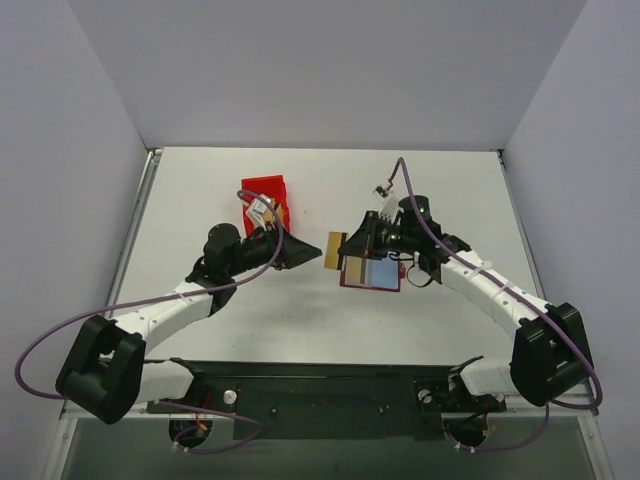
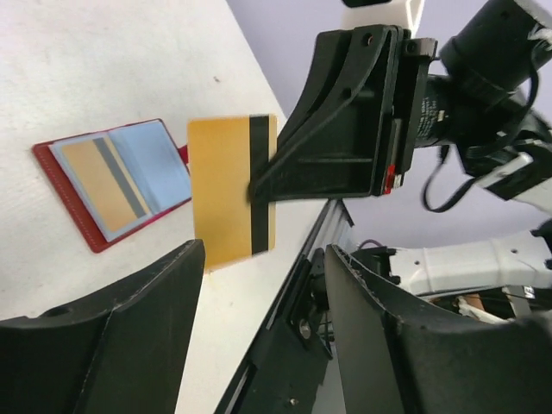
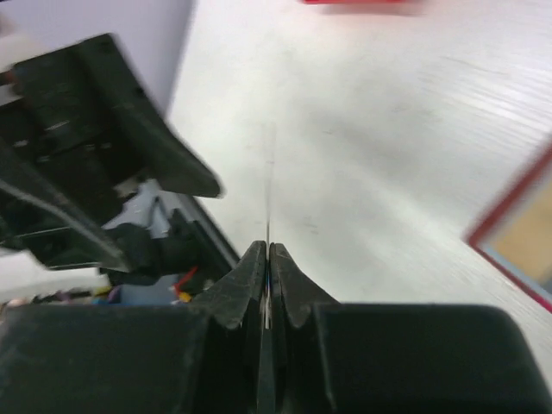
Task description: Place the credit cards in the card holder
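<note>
A gold card with a black stripe (image 2: 226,181) hangs in the air, clamped at its striped side by my right gripper (image 1: 346,248). In the right wrist view this card (image 3: 269,190) shows edge-on as a thin line rising from the closed fingertips. My left gripper (image 1: 316,254) stands open just left of the card, with nothing between its fingers. The red-edged card holder (image 1: 370,288) lies open on the table below the right gripper. One gold striped card (image 2: 95,185) is in its left side; a pale blue panel (image 2: 158,164) forms the other.
A red box (image 1: 262,184) holding more gold cards sits at the back left, partly hidden behind the left arm. White table (image 1: 280,320) is clear in front of the grippers and at the back right.
</note>
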